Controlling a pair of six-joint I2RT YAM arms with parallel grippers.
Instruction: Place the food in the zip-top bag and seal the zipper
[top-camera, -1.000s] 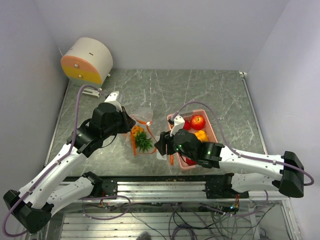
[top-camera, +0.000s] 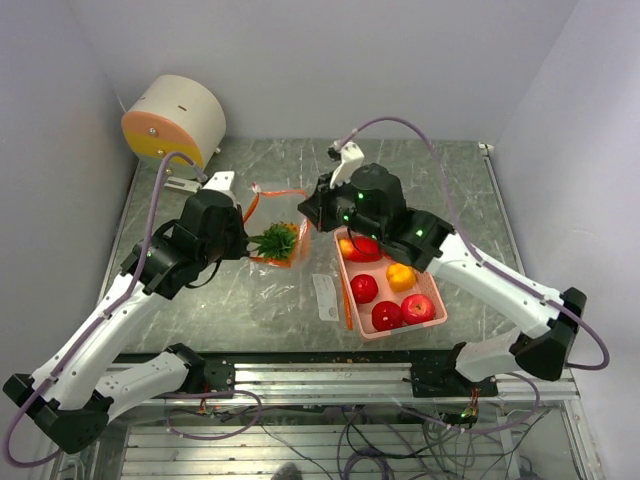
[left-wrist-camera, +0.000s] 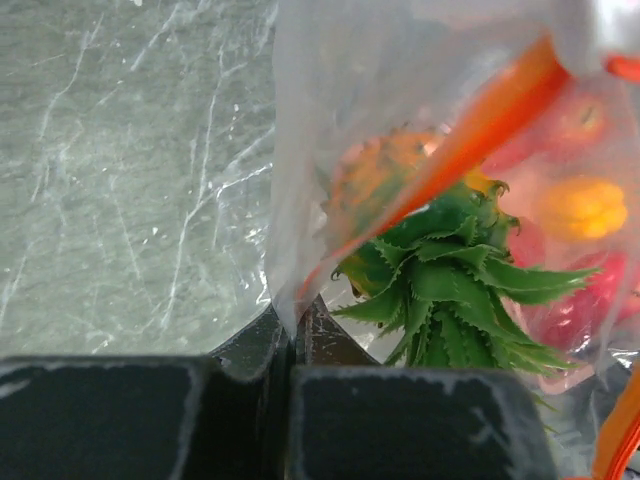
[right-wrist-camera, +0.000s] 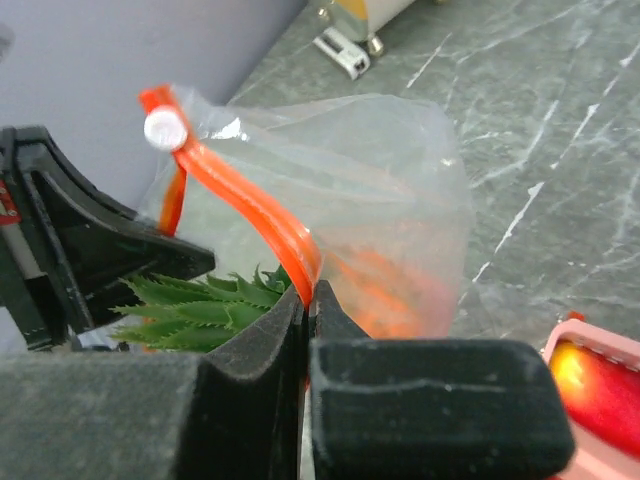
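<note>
A clear zip bag (top-camera: 281, 205) with an orange zipper hangs between my two grippers. Inside it lies a toy pineapple, its green leaves (left-wrist-camera: 455, 285) toward the bag's mouth. My left gripper is shut on one side of the bag's edge. On the opposite side, the orange zipper strip (right-wrist-camera: 265, 222) runs down between the tips of my right gripper, which is shut on it. The white zipper slider (right-wrist-camera: 166, 129) sits at the strip's far end, beyond the right fingertips. Part of the pineapple's body is hidden behind the zipper and film.
A pink tray (top-camera: 385, 328) of toy fruit and vegetables stands to the right, partly under my right arm. A white drum-shaped container (top-camera: 185, 112) with an orange and yellow front stands at the back left. The table's far middle is clear.
My right gripper, earlier open near the bag's right edge, has shut on it and moved toward the back of the table. The left gripper shifted slightly left; the bag's mouth has turned and stretched.
</note>
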